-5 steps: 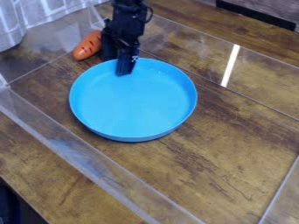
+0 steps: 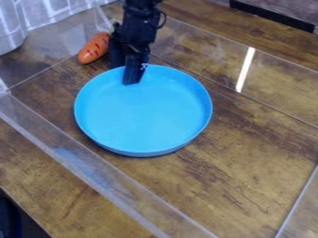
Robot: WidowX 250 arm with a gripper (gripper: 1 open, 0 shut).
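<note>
A large blue plate lies on the wooden table in the middle of the camera view. My dark gripper is low at the plate's far rim, reaching down from the top of the view. It is dark and small here, and its fingertips are hard to make out. An orange carrot-like object lies on the table just left of the gripper, beyond the plate.
Clear transparent walls or panels run along the left side and across the right. The wooden table is bare to the right of the plate and in the near part of the view.
Very little differs. The dark gripper has shifted slightly at the far rim of the plate; the plate has shifted slightly nearer, and the orange object looks about the same.
</note>
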